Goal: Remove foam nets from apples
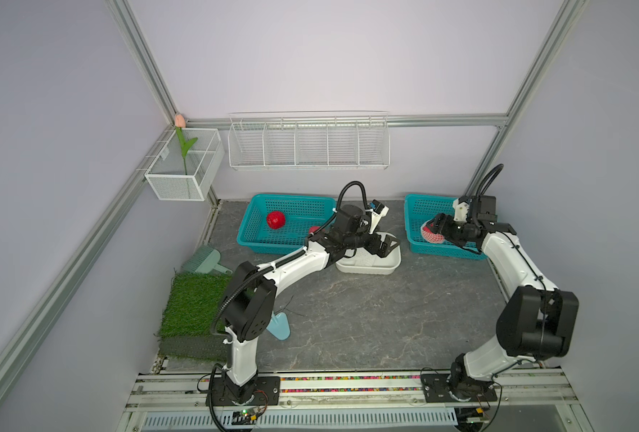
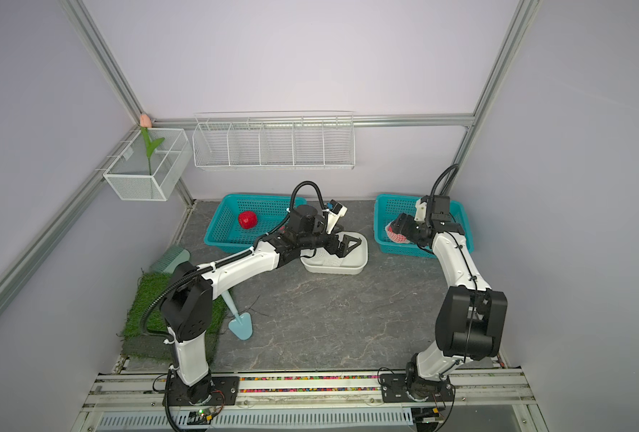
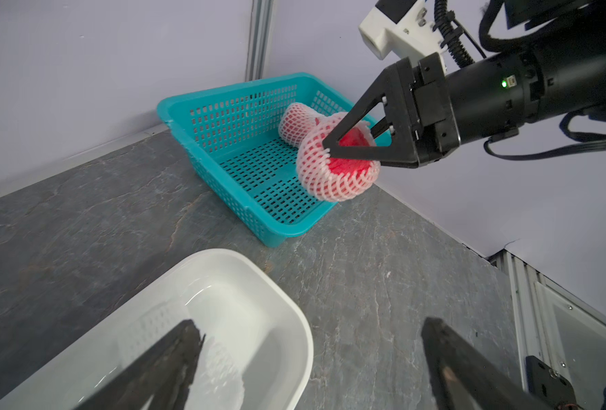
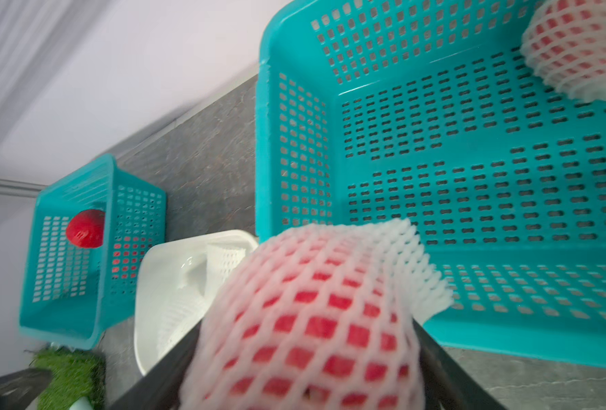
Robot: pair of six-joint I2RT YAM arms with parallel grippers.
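Note:
My right gripper is shut on a red apple in white foam net, raised at the near edge of the right teal basket; the net fills the right wrist view's foreground. Another netted apple (image 4: 576, 44) lies in that basket. A bare red apple (image 1: 276, 219) sits in the left teal basket (image 1: 254, 216). My left gripper (image 1: 387, 246) stands open and empty over the white tray (image 3: 296, 321), which holds loose white nets (image 3: 217, 376).
A green turf mat (image 1: 193, 309) and a light blue shovel (image 1: 278, 327) lie at front left. The central table (image 1: 355, 316) is clear. A wire rack (image 1: 308, 144) and a basket with a tulip (image 1: 182, 172) hang on the walls.

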